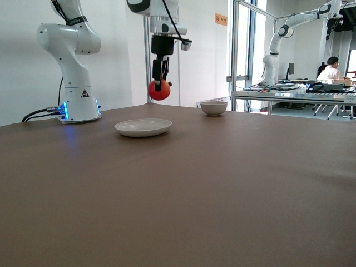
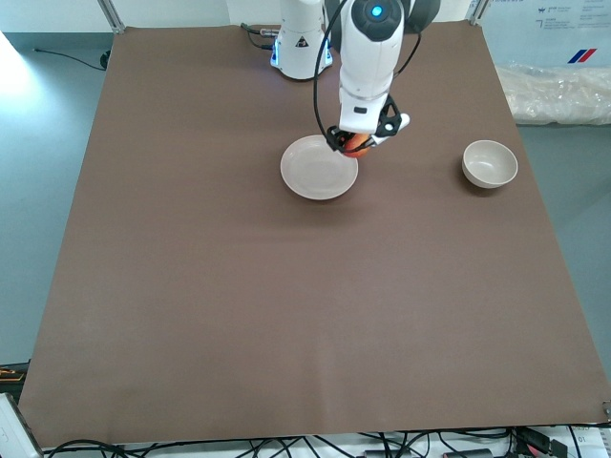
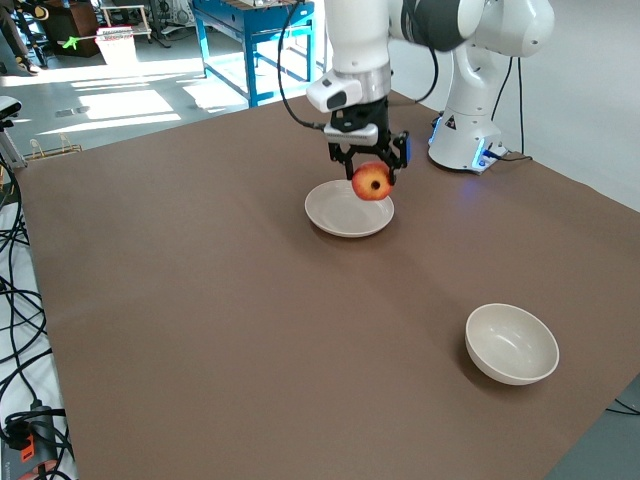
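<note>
My gripper is shut on a red apple, holding it in the air above and just beside a white plate, as the top view shows. In the left view the apple is partly hidden behind the gripper and sits over the plate's upper right. In the right view the apple hangs at the plate's back edge. A white bowl stands empty to the right of the plate in the left view.
The brown table is otherwise clear. The white robot base stands at the back beside the plate. Cables run along the table's outer edge.
</note>
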